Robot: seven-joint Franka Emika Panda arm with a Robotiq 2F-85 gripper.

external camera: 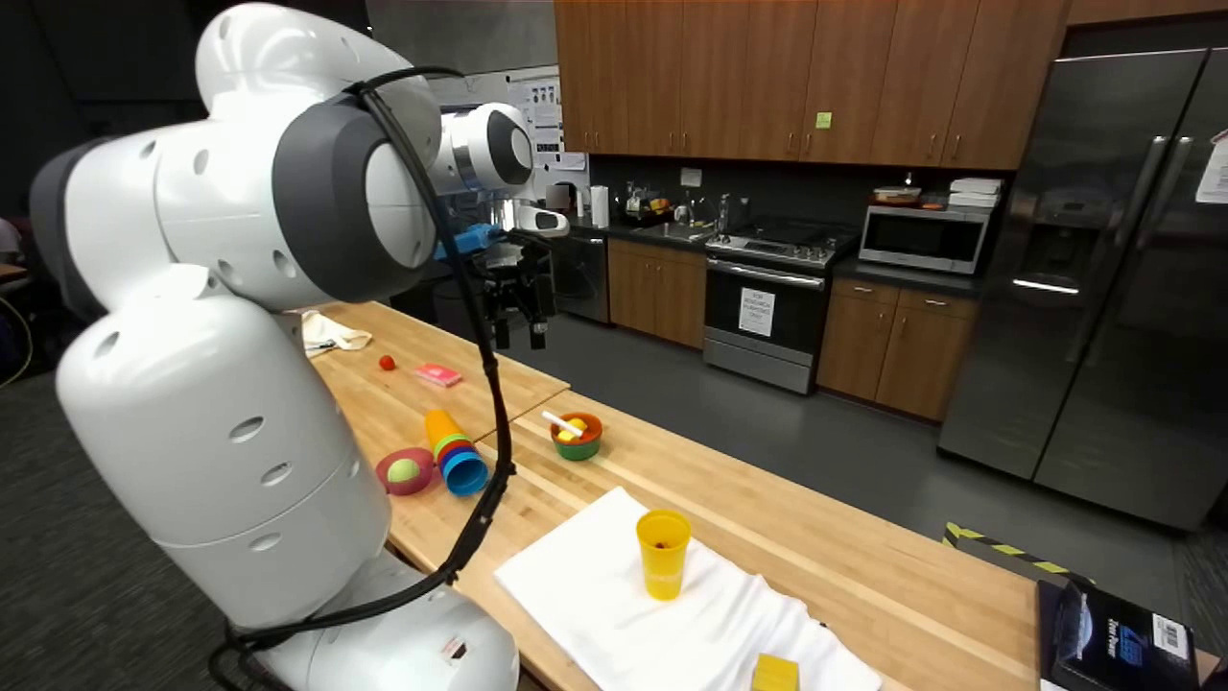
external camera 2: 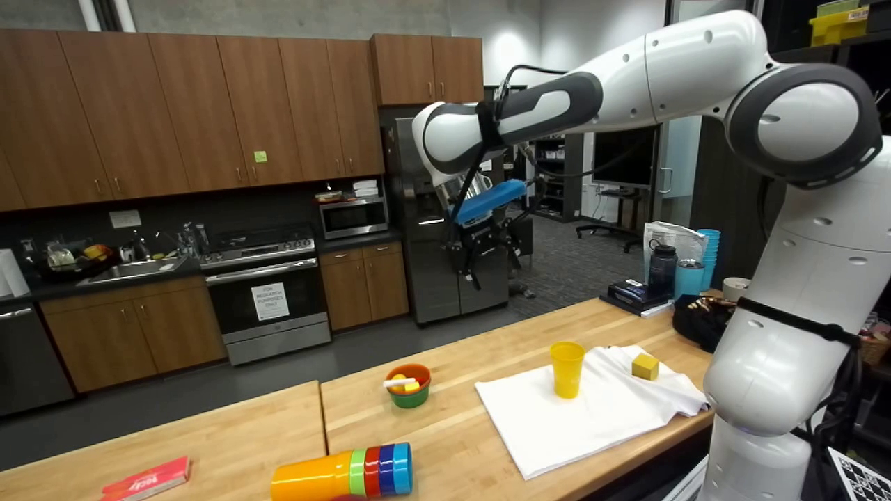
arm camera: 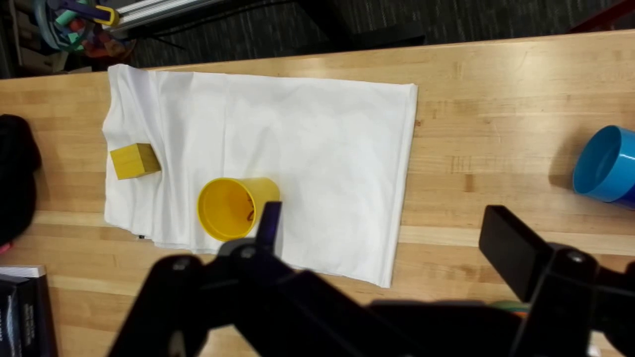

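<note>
My gripper hangs high above the table, its two dark fingers spread wide apart with only air between them. In the second exterior view the gripper (external camera 2: 484, 263) shows small, in front of the fridge. A white cloth (arm camera: 321, 148) lies spread on the wooden table, rumpled at one end. On it an upright yellow cup (external camera 2: 567, 371) stands with something small and dark red inside. A yellow block (arm camera: 134, 160) rests on the rumpled end of the cloth. In the wrist view one finger overlaps the cup's lower edge.
Nested colored cups (external camera 2: 359, 472) lie sideways near a pink bowl (external camera: 405, 472) holding a light green ball. A green-and-orange bowl (external camera 2: 409, 385) contains yellow pieces and a white stick. A dark box (external camera: 1122, 639) sits at the table's end. Bare wood surrounds the cloth.
</note>
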